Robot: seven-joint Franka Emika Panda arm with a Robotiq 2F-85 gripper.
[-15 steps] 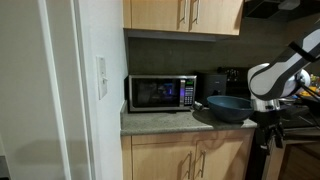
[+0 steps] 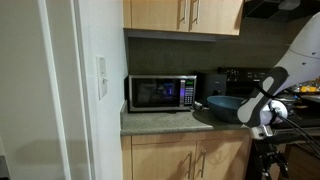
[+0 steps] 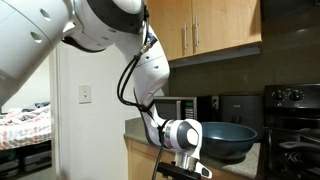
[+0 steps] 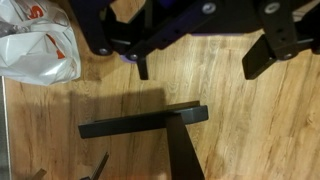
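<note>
My gripper hangs low at the right, below the level of the countertop, in exterior view 1. Exterior view 2 shows the gripper in front of the lower cabinets, near the bottom edge. In the wrist view the gripper is open, its two dark fingers wide apart. Between them only wood floor shows, with nothing held. On the counter stands a microwave, its door closed. A large dark blue bowl rests to the right of it.
Below the gripper, a black stand base lies across the floor. A white plastic bag with red print sits at the left. Wooden upper cabinets overhang the counter, and a black stove adjoins it.
The arm has come down in front of the counter's right end. My gripper went from around counter height to well below it.
</note>
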